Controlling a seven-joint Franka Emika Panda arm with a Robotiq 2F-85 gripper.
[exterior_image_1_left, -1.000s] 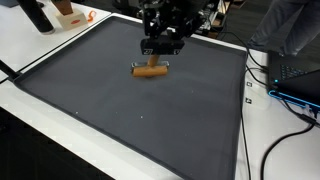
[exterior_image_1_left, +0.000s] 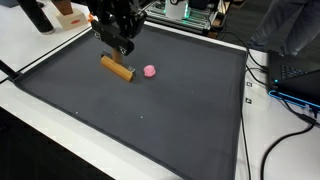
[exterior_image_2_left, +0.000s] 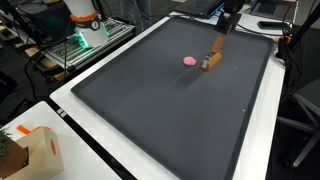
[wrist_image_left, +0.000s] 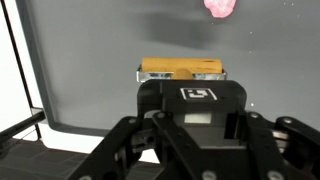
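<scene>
A tan wooden roller-like piece (exterior_image_1_left: 117, 68) with metal at its ends hangs at or just above the dark board's left part. From it a wooden stem (exterior_image_1_left: 118, 55) rises into my gripper (exterior_image_1_left: 120, 48), which is shut on it. In exterior view 2 the same piece (exterior_image_2_left: 212, 61) sits below the gripper, near the board's far right. The wrist view shows its long wooden bar (wrist_image_left: 182, 64) ahead of the black gripper body, which hides the fingertips. Whether the piece touches the board cannot be told.
A small pink lump (exterior_image_1_left: 149, 71) lies on the board, just right of the wooden piece. Much of the dark board (exterior_image_1_left: 170, 125) is bare toward its front. Beyond the right edge sit a dark device (exterior_image_1_left: 297, 83) and black cables.
Seen in exterior view 1, my gripper has carried the wooden piece leftward and turned it so it slants. The pink lump, mostly hidden earlier, now shows clear.
</scene>
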